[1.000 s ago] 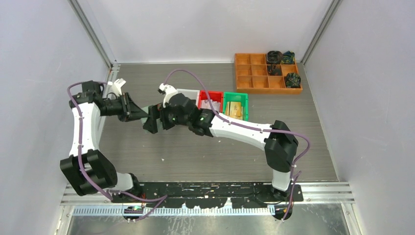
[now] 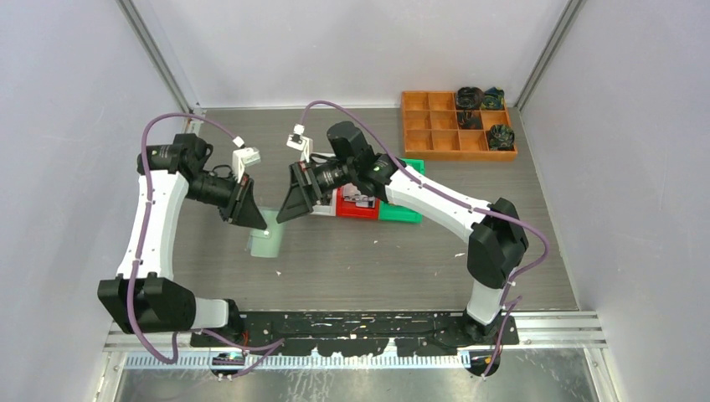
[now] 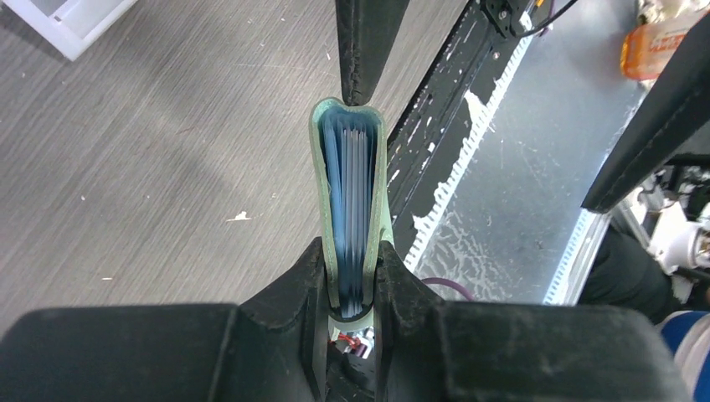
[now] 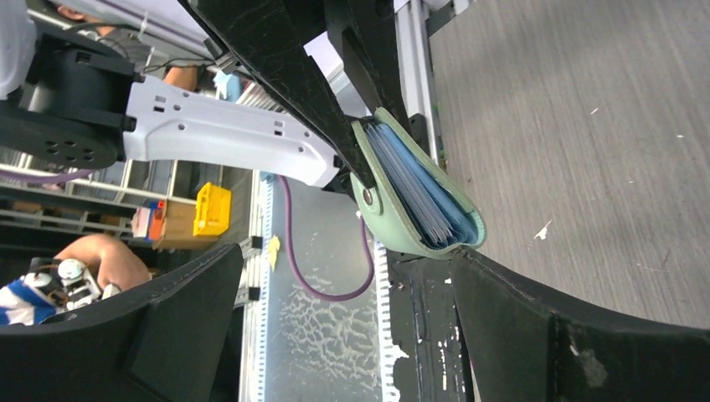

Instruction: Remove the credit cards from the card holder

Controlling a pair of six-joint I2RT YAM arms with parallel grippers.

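My left gripper is shut on the pale green card holder, which hangs above the table. In the left wrist view the holder's mouth faces the camera, with several bluish cards packed inside on edge. The same cards show in the right wrist view, between the holder's walls. My right gripper is open with nothing gripped. One of its fingers is at the holder's far rim; whether they touch I cannot tell. Its other finger stands well apart.
White, red and green bins stand partly beneath the right arm. An orange compartment tray with dark items sits at the back right. The front middle of the table is mostly clear.
Both grippers have shifted right and toward the table's front, the holder staying in the left one. The right gripper now stands slightly away from the left, leaving more of the holder visible.
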